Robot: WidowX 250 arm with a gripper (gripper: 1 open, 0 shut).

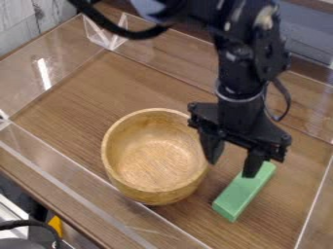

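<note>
The black gripper (242, 149) hangs over the right half of the table, its fingers apart and empty. Just below it, to the right, a green rectangular block (243, 190) lies on the wooden surface. A round tan wooden bowl (150, 160) stands to the left of the gripper and block.
The wooden table (78, 88) is clear at the upper left and behind the arm. A small clear object (108, 27) sits near the top left edge. Dark cables and a yellow part lie beyond the lower left edge.
</note>
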